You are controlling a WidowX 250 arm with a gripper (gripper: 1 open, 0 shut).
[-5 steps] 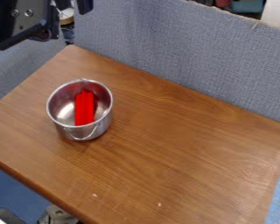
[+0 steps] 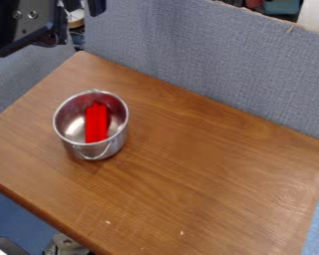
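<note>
A shiny metal bucket [image 2: 112, 144] with a thin handle stands on the left part of the wooden table, holding an elongated red object [image 2: 97, 124]. Dark parts of my arm fill the top left corner, above and behind the bucket, well apart from it. The fingertips cannot be made out clearly.
The wooden table [image 2: 215, 179] is bare to the right of the bucket. A grey padded wall runs along the back and left. A blue strip [image 2: 314, 224] lies at the right edge, and some metal hardware sits at the bottom left corner.
</note>
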